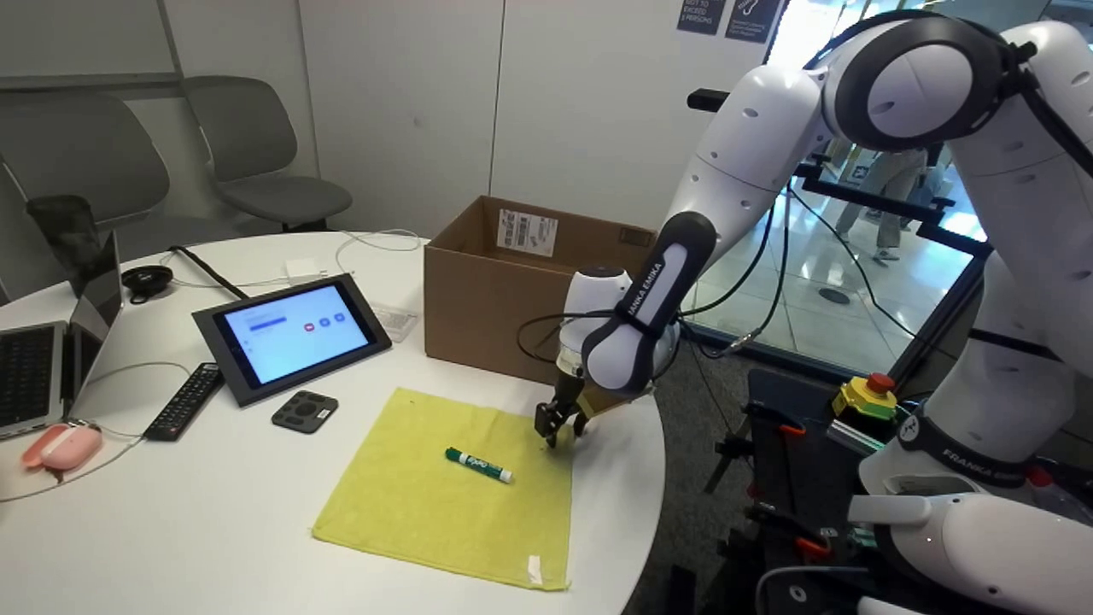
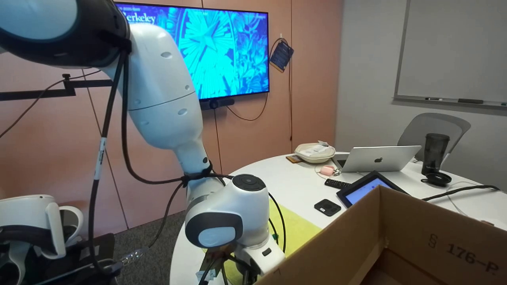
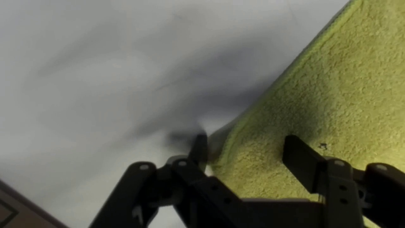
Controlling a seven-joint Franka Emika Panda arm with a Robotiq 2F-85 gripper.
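A yellow cloth (image 1: 420, 492) lies spread on the white table, with a green marker (image 1: 477, 465) resting on it. My gripper (image 1: 564, 430) is down at the cloth's corner beside the cardboard box. In the wrist view the fingers of my gripper stand part open. The left finger (image 3: 199, 150) is at the cloth's edge, over bare table; the right finger (image 3: 300, 159) is above the cloth (image 3: 341, 95). Cloth shows between them, not pinched. In exterior view 2 the arm and box hide the fingertips.
An open cardboard box (image 1: 502, 318) stands right behind my gripper. A tablet (image 1: 297, 328), a black puck-like device (image 1: 305, 411), a remote (image 1: 184, 401) and a laptop (image 1: 41, 369) occupy the left. The table's rounded edge (image 1: 656, 492) is close on the right.
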